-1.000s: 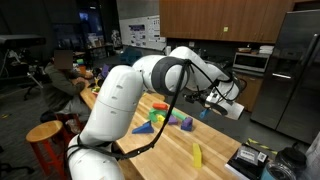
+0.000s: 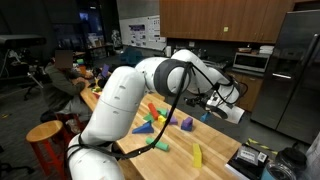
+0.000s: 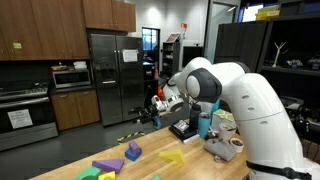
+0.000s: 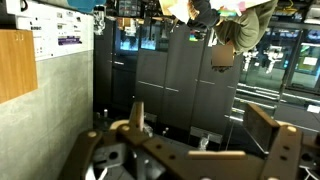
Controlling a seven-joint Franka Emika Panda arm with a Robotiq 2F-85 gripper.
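Note:
My gripper (image 2: 207, 112) hangs above the far side of the wooden table (image 2: 172, 165), beyond the coloured blocks. In the wrist view its dark fingers (image 4: 265, 128) stand wide apart, open, with nothing between them; that camera faces out into the room. Several blocks lie on the table: a purple block (image 2: 187, 124), a yellow block (image 2: 197, 156), a green block (image 2: 158, 145), a blue block (image 2: 143, 128) and a red block (image 2: 152, 108). From the other side, the purple block (image 3: 132, 151) and the yellow block (image 3: 172, 156) show apart from the gripper (image 3: 156, 121).
A dark device (image 2: 249, 160) sits at the table's right edge, beside dark round containers (image 2: 291, 160). A red stool (image 2: 45, 133) stands on the floor at left. Bare tabletop lies between the yellow block and the device.
The arm has shifted slightly, and the blocks near its underside show a little differently past it. The gripper stays over nearly the same spot; the yellow block has not moved.

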